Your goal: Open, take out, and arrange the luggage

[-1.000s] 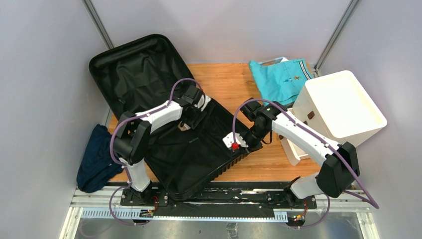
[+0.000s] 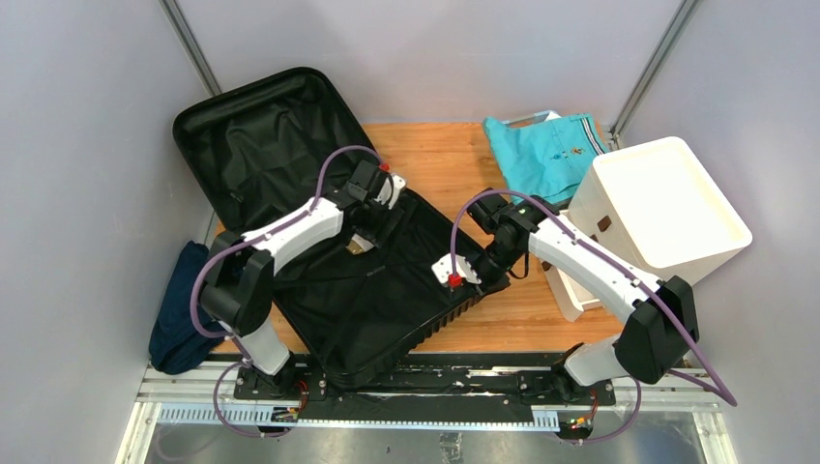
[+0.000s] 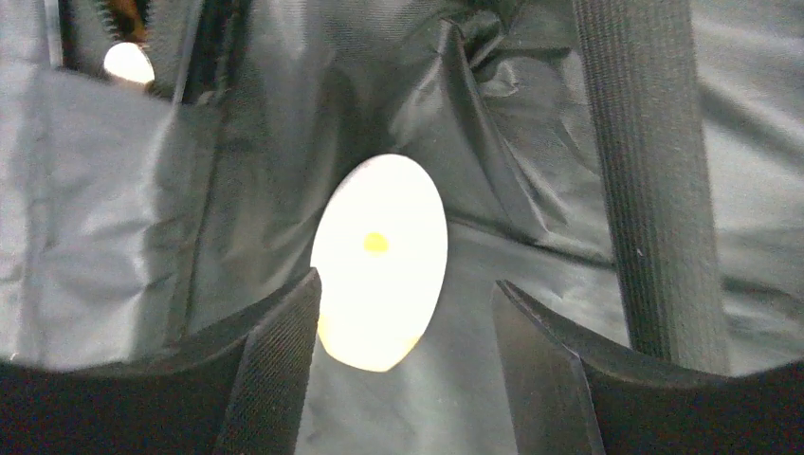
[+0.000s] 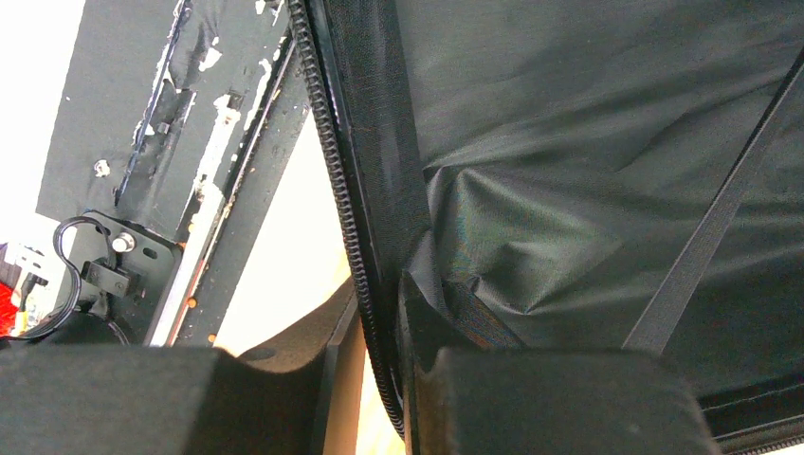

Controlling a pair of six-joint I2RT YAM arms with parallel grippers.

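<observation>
The black suitcase (image 2: 358,314) lies open, lid (image 2: 261,135) leaning back at upper left. My left gripper (image 2: 372,232) is over the base, above a small pale oval item (image 3: 379,265) with a yellow spot, lying on the lining; in the left wrist view its fingers stand apart around the item's lower part, apparently not gripping it. My right gripper is shut on the zippered rim (image 4: 332,142) at the suitcase's right corner.
Dark blue clothing (image 2: 184,309) lies left of the suitcase. Turquoise clothing (image 2: 537,155) sits at back right, beside a white drawer box (image 2: 667,203) with its drawer out. Wood table shows behind and before the suitcase.
My left arm shifted slightly to the left. The right arm and suitcase look unchanged.
</observation>
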